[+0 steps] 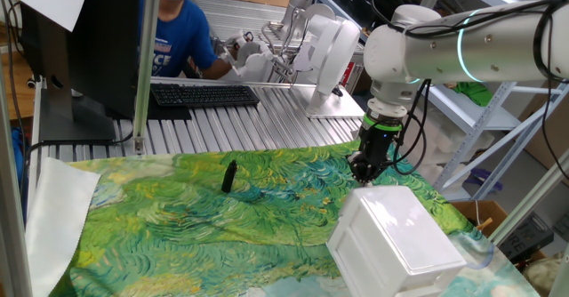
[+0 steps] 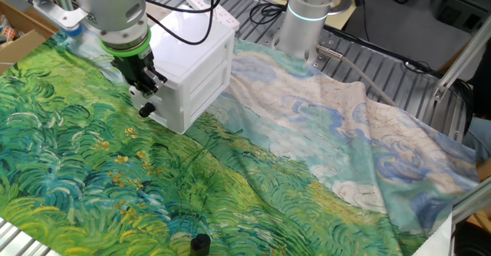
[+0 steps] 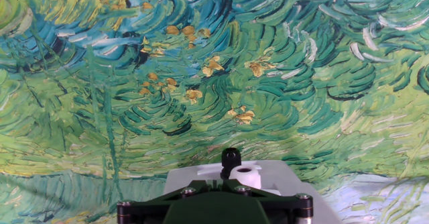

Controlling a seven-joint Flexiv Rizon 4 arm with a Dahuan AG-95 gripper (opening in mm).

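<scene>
A white box (image 1: 396, 239) with panelled, drawer-like sides stands on the painted cloth. My gripper (image 2: 156, 83) points down close to the box's front upper edge; contact cannot be told. Low on the box front in exterior view 2, a small black knob-like part (image 2: 146, 110) sticks out. From the wrist, dark gripper linkages fill the bottom edge, with a black round end (image 3: 231, 158) and a white cylinder (image 3: 248, 177) just beyond them. The fingertips are hidden there, and whether they hold anything does not show. A slim black object (image 1: 229, 177) stands upright on the cloth, apart from the gripper.
The green-and-blue cloth (image 1: 178, 212) covers the table and is mostly bare. Behind it lie a keyboard (image 1: 203, 95) and a monitor (image 1: 84, 57). A white power strip (image 2: 211, 9) sits behind the box. A masked person (image 1: 178, 30) sits across the table.
</scene>
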